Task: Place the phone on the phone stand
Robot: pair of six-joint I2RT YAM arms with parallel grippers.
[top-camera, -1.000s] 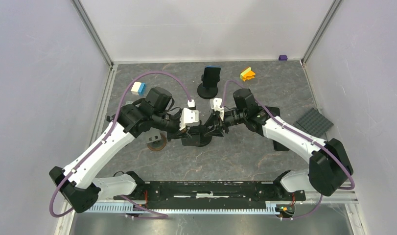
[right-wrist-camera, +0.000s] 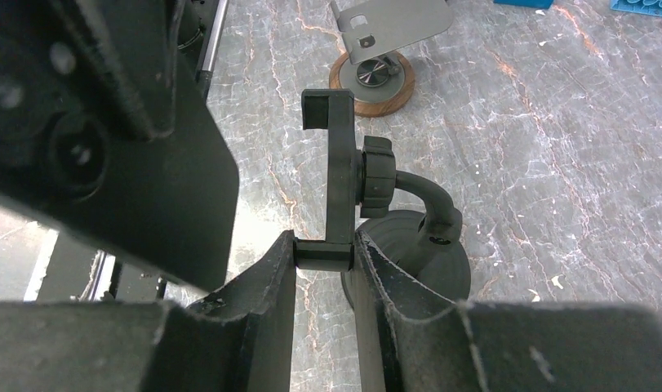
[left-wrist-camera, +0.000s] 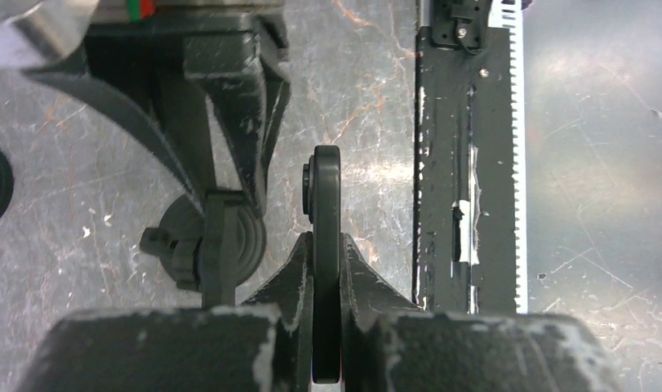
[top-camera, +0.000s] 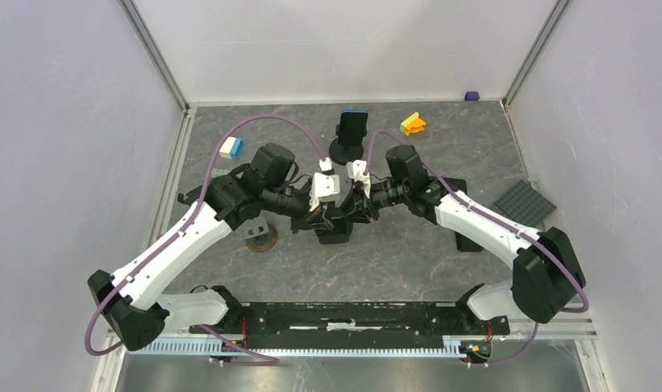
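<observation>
In the left wrist view my left gripper is shut on a thin black phone (left-wrist-camera: 327, 261), seen edge-on. A black phone stand (right-wrist-camera: 340, 163) with a clamp-like holder on a bent neck and round base (left-wrist-camera: 246, 237) stands on the table. My right gripper has its fingertips on either side of the holder's lower end, touching it; in the left wrist view it reaches down from above onto the stand. Both grippers meet near the middle in the top view (top-camera: 335, 214), with the phone beside the holder.
A silver stand on a wooden base (right-wrist-camera: 376, 94) is at the left. Another black stand (top-camera: 350, 135) is at the back, with coloured blocks (top-camera: 413, 124) nearby. A black flat item (top-camera: 466, 242) and a grey mat (top-camera: 523, 204) lie at the right.
My left arm has shifted slightly toward the right and up in the top view with the dark item. My right arm has shifted only slightly.
</observation>
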